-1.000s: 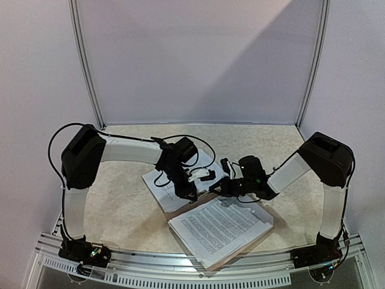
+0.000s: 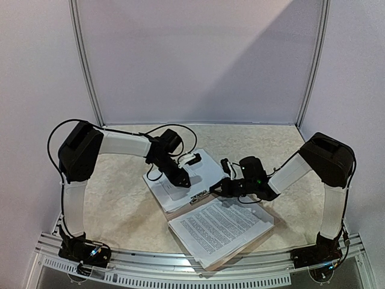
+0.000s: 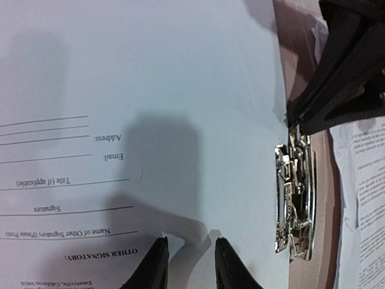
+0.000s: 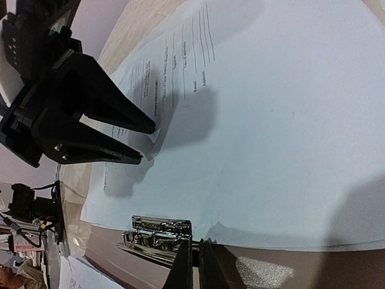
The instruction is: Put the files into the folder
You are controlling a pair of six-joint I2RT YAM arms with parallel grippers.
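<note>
A brown folder (image 2: 174,214) lies opened flat, its metal clip (image 3: 295,198) along the spine. On its far half rests a white form sheet (image 3: 198,72), lying flat up to the clip. Printed papers (image 2: 219,229) cover the near half. My left gripper hangs just over the form, its fingers parted with only shadow and paper visible between them. At one end of the clip, my right gripper is shut, its tips at the metal; whether they pinch a thin part of it cannot be made out.
Bare tabletop (image 2: 114,211) spreads to the left of the folder, with more free room on the right and behind. A metal rail (image 2: 150,259) borders the front, and the folder's near corner reaches over it. Pale walls enclose the back and sides.
From beside the clip, my left gripper has moved left and back over the form sheet, uncovering more of the clip. The right arm, folder and papers look unmoved.
</note>
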